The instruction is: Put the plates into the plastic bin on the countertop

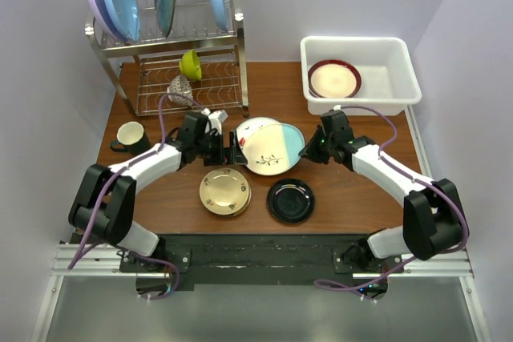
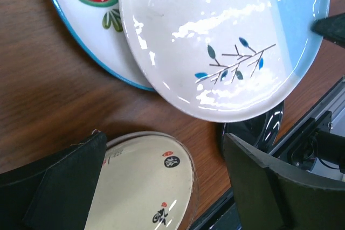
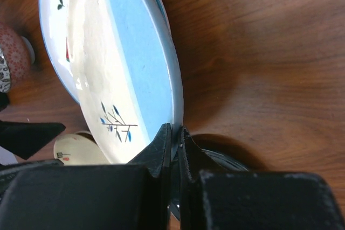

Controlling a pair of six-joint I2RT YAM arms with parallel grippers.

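Note:
A white-and-blue branch-pattern plate [image 1: 272,150] is gripped at its right rim by my right gripper, shut on it, and lifted partly off a watermelon plate [image 2: 89,30] beneath it. My left gripper [image 1: 226,150] stands open just left of those plates, its fingers over the counter near two stacked cream plates [image 1: 224,191]. A black plate [image 1: 290,200] lies at the front middle. The white bin [image 1: 401,74] at the back right holds a red-rimmed plate [image 1: 335,80].
A dish rack [image 1: 240,70] with upright plates, a yellow cup and a patterned cup stands at the back left. A dark mug [image 1: 131,138] is at the left. The counter [image 1: 353,206] is bare at the front right.

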